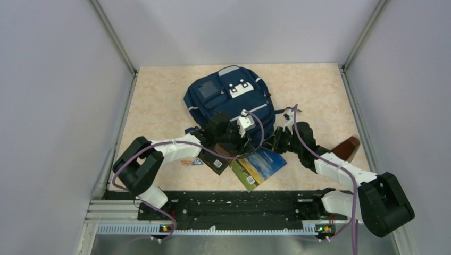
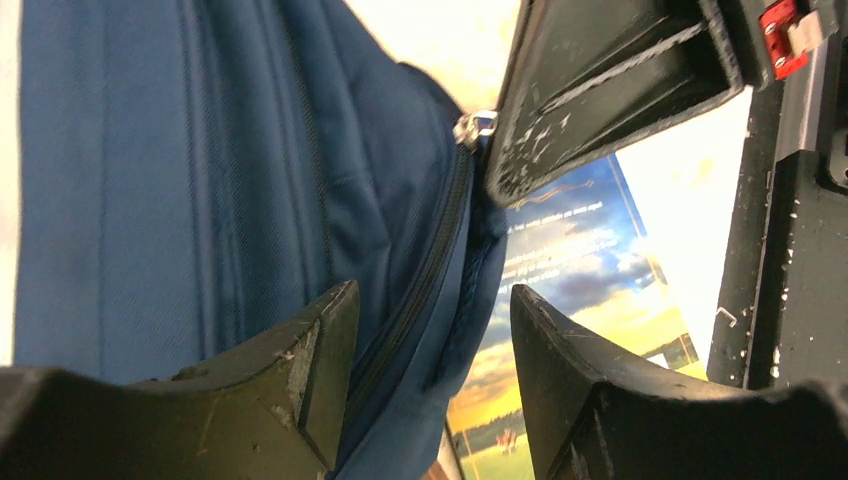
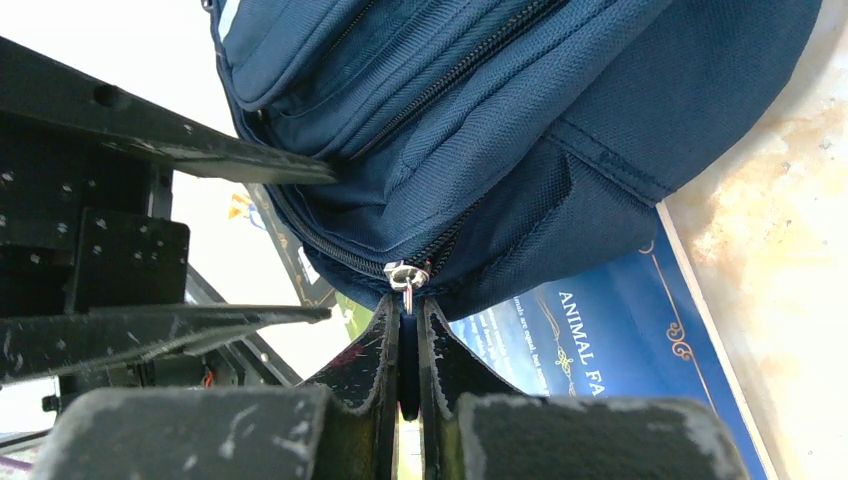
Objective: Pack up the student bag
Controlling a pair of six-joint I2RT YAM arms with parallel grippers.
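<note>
A dark blue student bag (image 1: 247, 103) lies on the table, its zipped mouth toward the front. My right gripper is shut on the metal zipper pull (image 3: 406, 275) at the bag's front right corner. The left gripper stands open over that same edge; the zipper seam (image 2: 425, 275) runs between its fingers in the left wrist view, and I cannot tell whether they touch the cloth. Its two spread fingers (image 3: 230, 320) appear at the left of the right wrist view. Partly under the bag's front lie a blue-and-green book (image 1: 266, 164) and a dark brown book (image 1: 215, 162).
A brown case (image 1: 347, 149) stands at the right edge of the table. Small colourful items (image 1: 192, 161) lie left of the brown book. The two arms are close together at the bag's front; the table's back corners are clear.
</note>
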